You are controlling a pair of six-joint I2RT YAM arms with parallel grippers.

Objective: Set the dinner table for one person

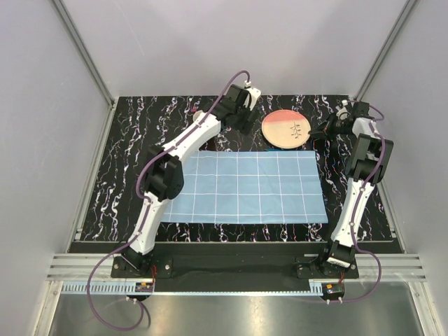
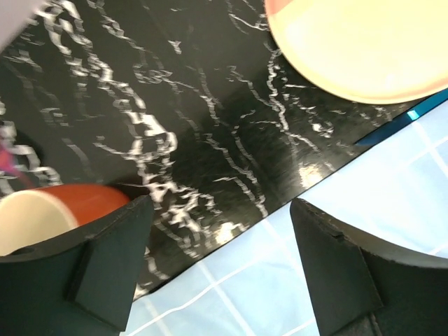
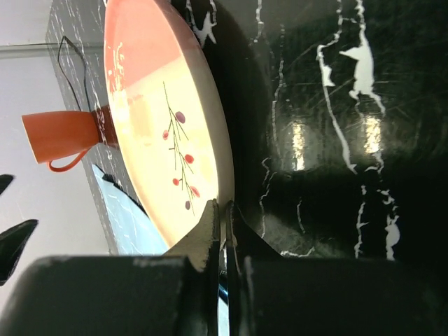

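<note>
A cream plate with a pink band (image 1: 286, 129) is at the back, right of centre, just behind the blue placemat (image 1: 241, 189). My right gripper is shut on its rim; in the right wrist view the plate (image 3: 157, 133) looks tilted. To the plate's left, my left gripper (image 1: 248, 124) hangs over the dark table. Its fingers (image 2: 105, 269) stand apart with nothing between them. An orange mug (image 2: 87, 206) shows beside the left finger in the left wrist view; the left arm covers most of it from above.
A dark blue utensil (image 2: 395, 129) lies partly under the plate, at the placemat's back edge. A pale object (image 1: 198, 115) is partly hidden behind the left arm. The placemat's surface is bare.
</note>
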